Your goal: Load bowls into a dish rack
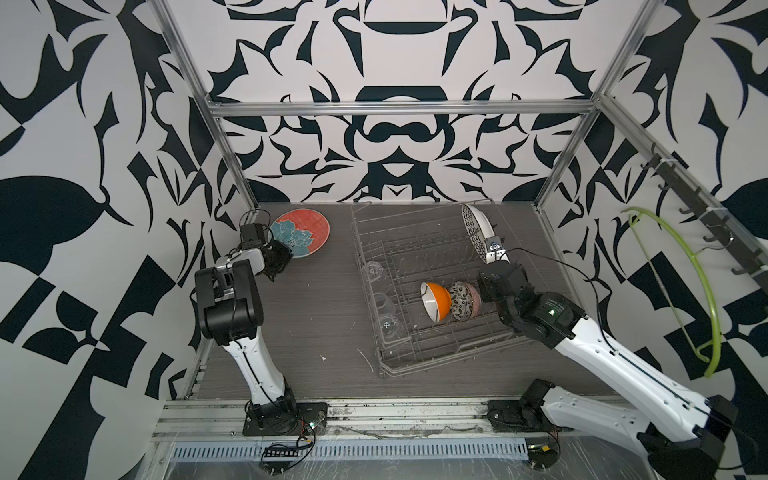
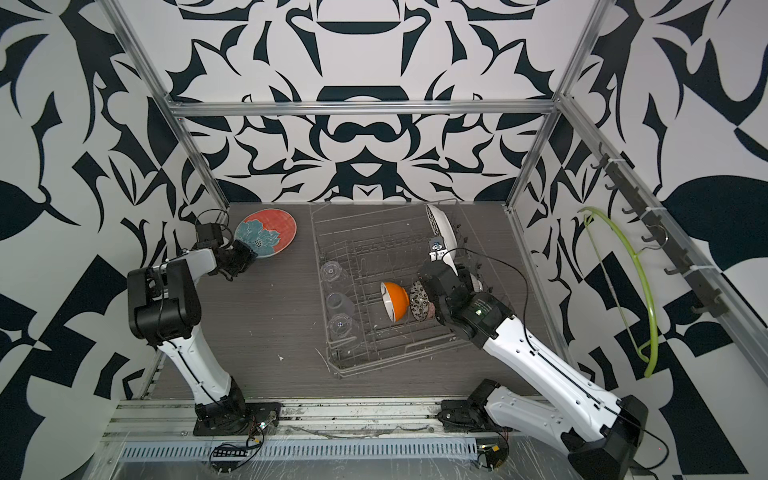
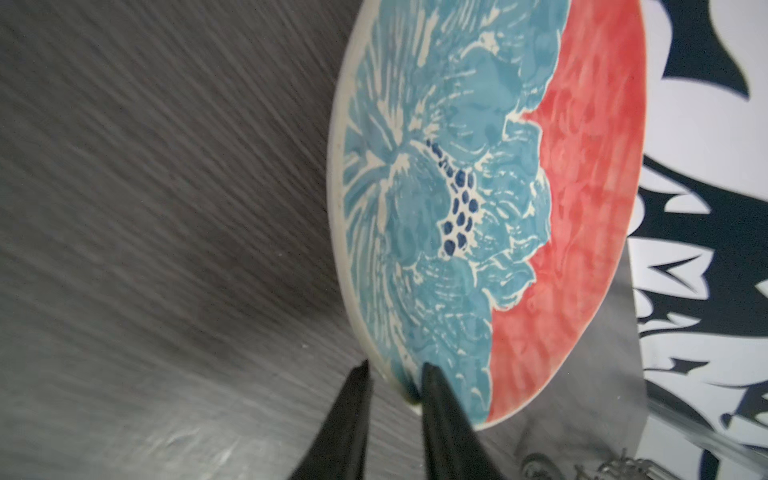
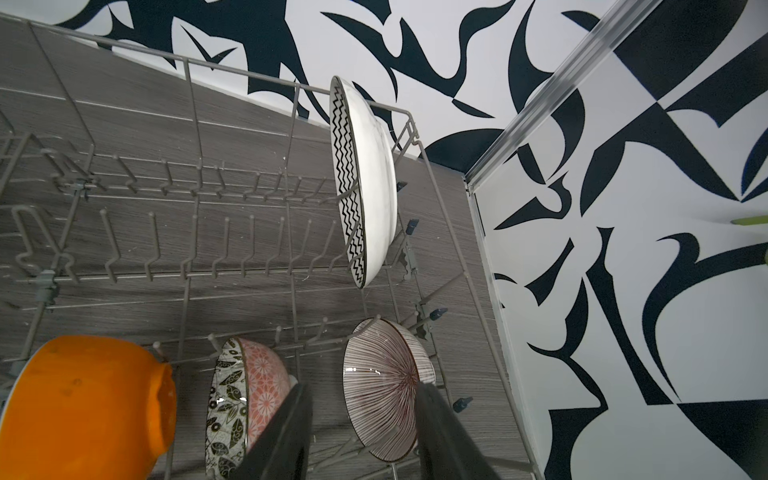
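A red and blue flower-patterned plate [image 1: 300, 232] lies on the table at the back left. In the left wrist view my left gripper is at the plate's near rim, its fingers apart and the rim reaching into the gap. Whether the pads touch it, I cannot tell. My right gripper hangs open above the right side of the dish rack [image 1: 424, 345], with nothing held. In the rack are an orange bowl [image 4: 92, 408], a floral bowl [image 4: 240, 400], a striped bowl [image 4: 380, 388] beyond the right fingers, and a large zigzag-rimmed white bowl [image 4: 372, 184].
Several clear glasses [image 1: 384, 304] stand along the rack's left side. Bare table [image 1: 312, 336] lies between the left arm and the rack. A green hoop [image 1: 696, 280] hangs on the right wall rail.
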